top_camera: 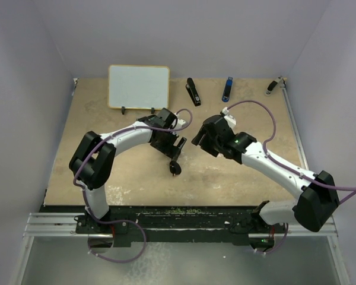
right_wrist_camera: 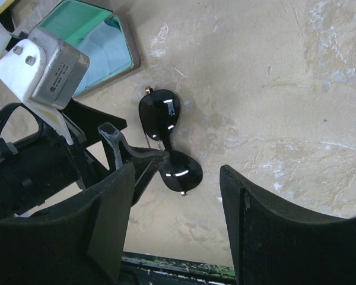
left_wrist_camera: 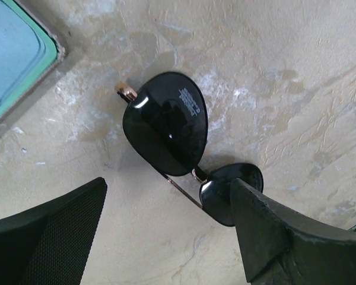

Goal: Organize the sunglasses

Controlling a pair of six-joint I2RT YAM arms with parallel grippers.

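Note:
A pair of black sunglasses (top_camera: 175, 168) lies folded shut on the table just below my left gripper (top_camera: 178, 146). In the left wrist view the lenses (left_wrist_camera: 166, 123) sit between and just ahead of the parted fingertips, with nothing held. In the right wrist view my left gripper reaches over the sunglasses (right_wrist_camera: 178, 172) from the left. My right gripper (top_camera: 203, 138) hangs open to the right of them, empty. An open case with a green rim and blue inside (right_wrist_camera: 105, 50) lies beside the sunglasses, mostly hidden under the left arm in the top view.
A whiteboard (top_camera: 138, 86) stands at the back left. A black object (top_camera: 192, 92), a blue object (top_camera: 228, 89) and a small item at the back right lie along the far side. The table right of the sunglasses is clear.

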